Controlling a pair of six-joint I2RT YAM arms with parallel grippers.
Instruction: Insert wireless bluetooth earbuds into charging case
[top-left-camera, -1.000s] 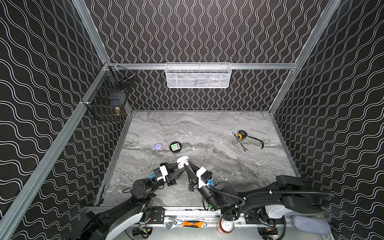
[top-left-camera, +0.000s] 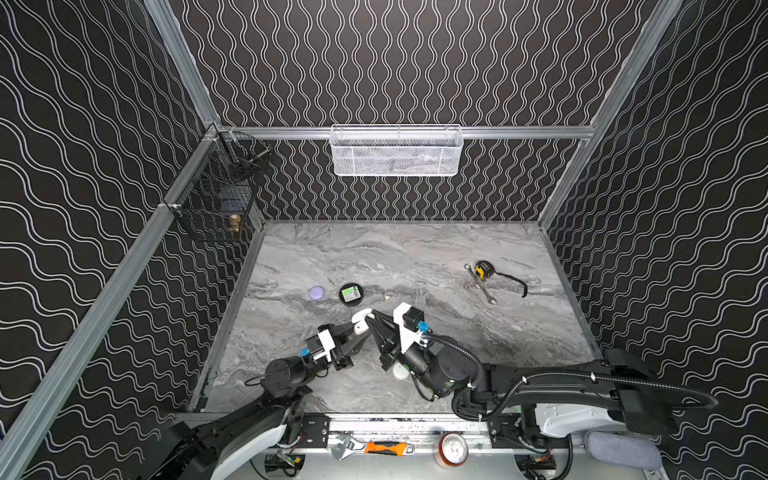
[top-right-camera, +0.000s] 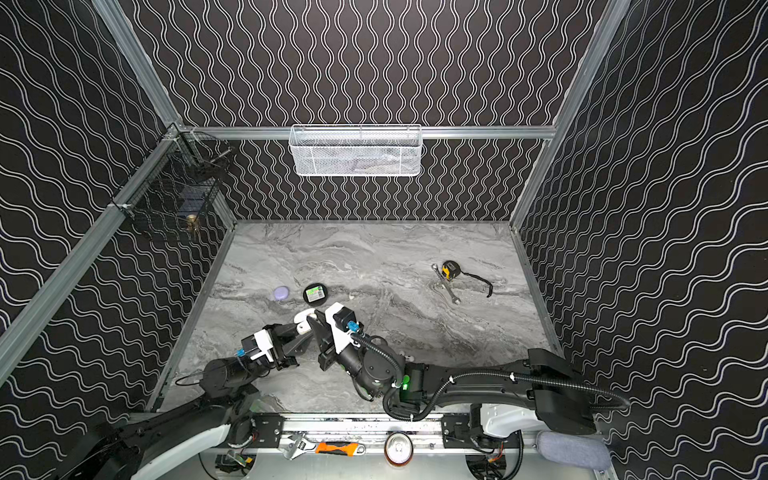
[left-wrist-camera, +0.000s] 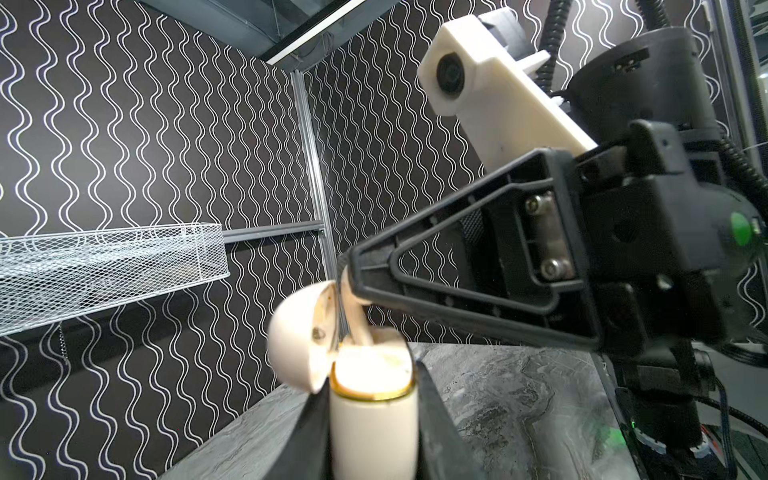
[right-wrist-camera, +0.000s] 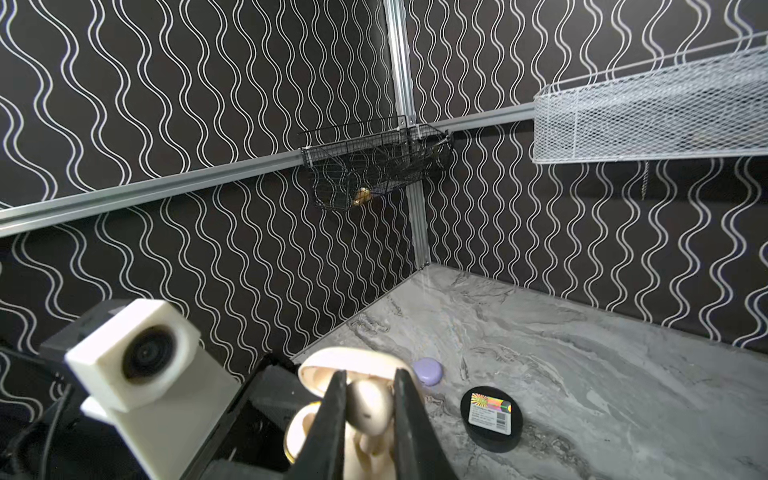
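Observation:
My left gripper is shut on the white charging case (left-wrist-camera: 373, 400), which is held upright with its gold-edged mouth up. The case's lid (left-wrist-camera: 300, 337) is hinged open toward the left in the left wrist view. Shut on a white earbud (right-wrist-camera: 369, 406), my right gripper has its fingertips right at the open case. The earbud's stem (left-wrist-camera: 357, 310) appears over the case mouth in the left wrist view; how deep it sits cannot be told. A small pale piece (top-left-camera: 387, 296), possibly the other earbud, lies on the table.
Behind the grippers lie a black round tin (top-left-camera: 350, 294) and a purple disc (top-left-camera: 317, 293). A tape measure (top-left-camera: 484, 269) and a wrench (top-left-camera: 481, 285) lie at the back right. The table's middle right is clear.
My right arm has swung, its gripper turning and shifting slightly up and left in the top left view. The case has shifted slightly left; the left arm has barely moved.

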